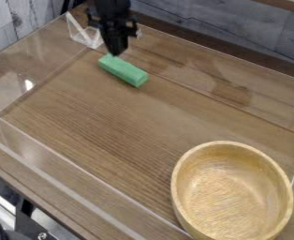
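Note:
The black gripper [114, 39] is at the top of the view, raised behind a green block [124, 69] that lies on the wooden floor of the workspace [137, 141]. Its fingers are small and dark here, so I cannot tell whether they are open or shut. The block lies clear of the gripper, slightly right of and nearer than it.
A round tan bowl [232, 202] fills the lower right. A clear plastic piece stands at the back left beside the gripper. The middle and left of the floor are clear.

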